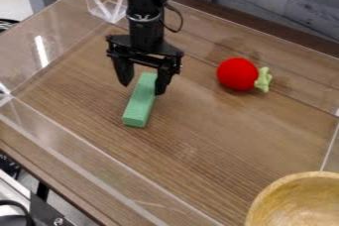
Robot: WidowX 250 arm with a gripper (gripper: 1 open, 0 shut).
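The black gripper (143,71) hangs at the upper middle, its two fingers spread apart over the upper end of a green block (139,106) lying lengthwise on the wooden table. Nothing shows held between the fingers. Whether they touch the block cannot be told from this view.
A red ball (237,72) with a light green piece (263,80) beside it sits at the right. A yellow bowl (298,205) is at the bottom right corner. The wooden table (79,141) is clear at left and lower middle. A clear plastic item (105,0) lies at the top left.
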